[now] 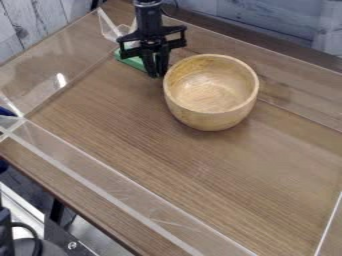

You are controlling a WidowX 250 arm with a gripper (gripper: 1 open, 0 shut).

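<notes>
The black gripper (154, 62) reaches down from the top of the camera view, low over a green block (130, 58) that it partly covers. Its fingers appear shut, with their tips just left of the rim of a round tan wooden bowl (211, 92). Whether anything is between the fingertips is too small to tell.
A wide bare wooden tabletop (174, 185) fills the front and right. A clear plastic piece stands at the upper left behind the green block. Black cables lie at the lower left edge.
</notes>
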